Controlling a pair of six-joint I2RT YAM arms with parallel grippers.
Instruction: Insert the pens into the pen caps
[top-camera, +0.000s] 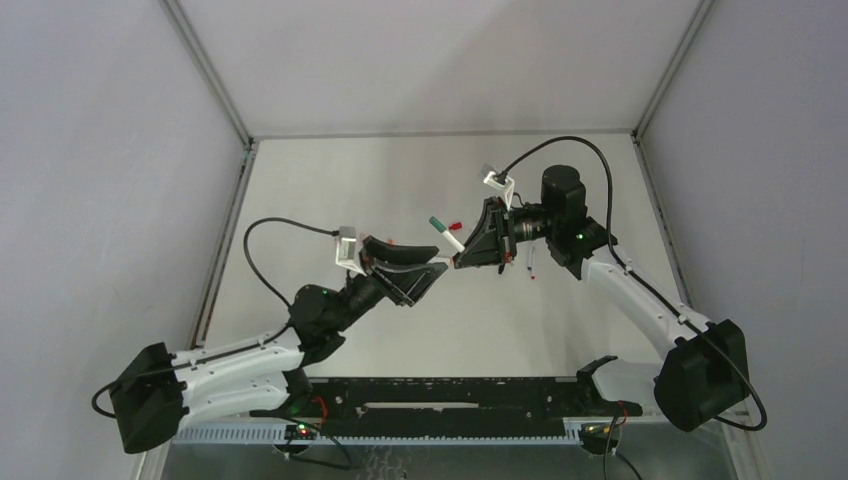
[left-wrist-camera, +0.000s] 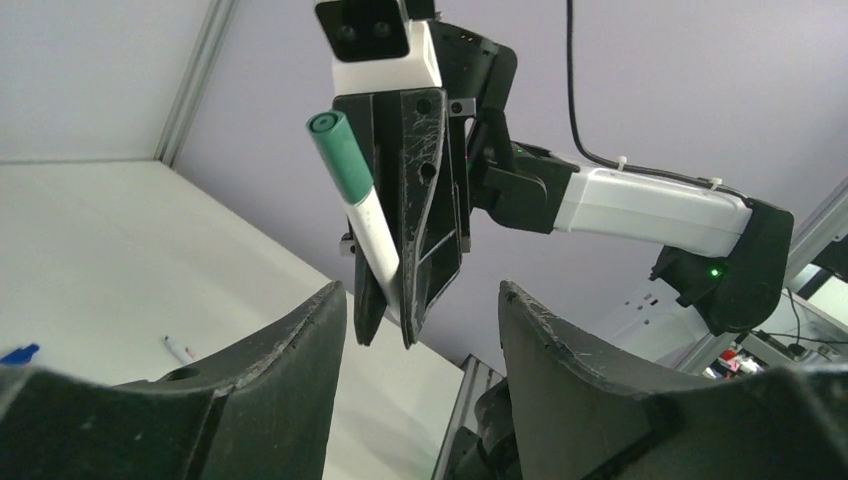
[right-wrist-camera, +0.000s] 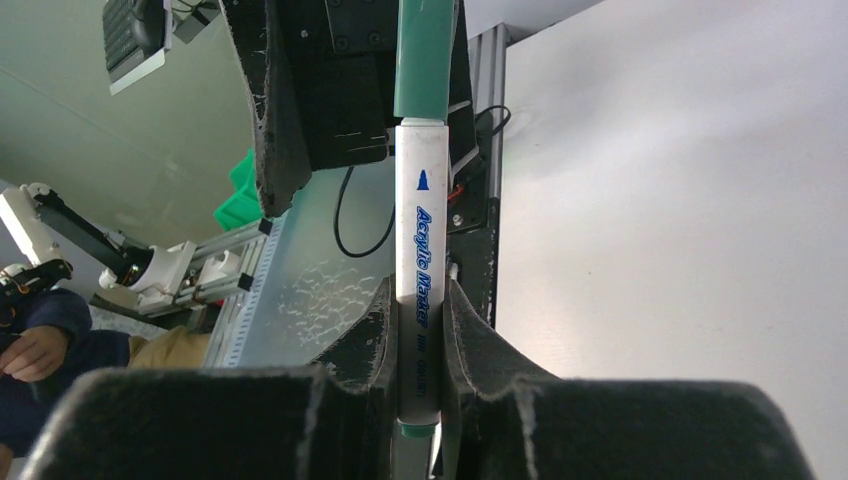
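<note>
A green-and-white acrylic marker (top-camera: 448, 235) stands tilted in my right gripper (top-camera: 462, 258), its green cap (left-wrist-camera: 342, 160) on the upper end. In the right wrist view my right fingers close round the white barrel (right-wrist-camera: 420, 250). My left gripper (top-camera: 432, 275) is open, with nothing between its fingers, just left of and below the marker. In the left wrist view the marker is beyond the gap between my left fingertips.
A red cap (top-camera: 455, 226) lies behind the grippers on the white table (top-camera: 340, 180). Another pen (top-camera: 532, 265) lies right of the right gripper. A blue item (left-wrist-camera: 20, 355) also shows. The front of the table is clear.
</note>
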